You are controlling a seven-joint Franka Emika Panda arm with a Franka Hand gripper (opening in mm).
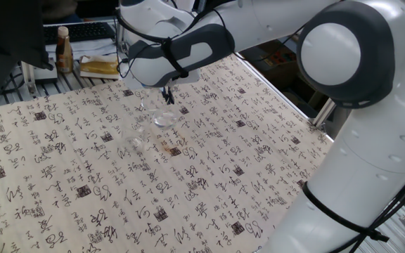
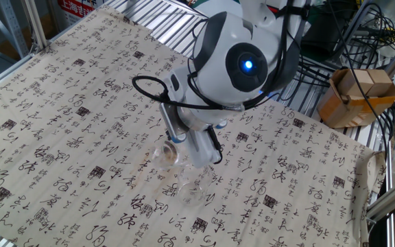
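Below the arm's wrist, my gripper (image 1: 167, 95) points down over the cloth, its dark fingertip showing in exterior view 1. A clear, see-through cup (image 1: 164, 119) appears right under it, its rim an oval. In exterior view 2 a clear cup (image 2: 166, 155) shows at the lower left of the gripper (image 2: 196, 140), seeming tilted. Its contact with the fingers cannot be made out, nor can the gap between them. A second clear vessel (image 1: 136, 142) stands nearby, faintly visible; exterior view 2 has a clear vessel (image 2: 193, 192) below the gripper.
A calligraphy-printed cloth (image 1: 62, 176) covers the table, with a brown stain (image 1: 172, 146) near the vessels. Beyond its edge are a sauce bottle (image 1: 64, 50) and a yellow packet (image 1: 99, 67). A cardboard box (image 2: 357, 99) sits beside the cloth. Much of the cloth is bare.
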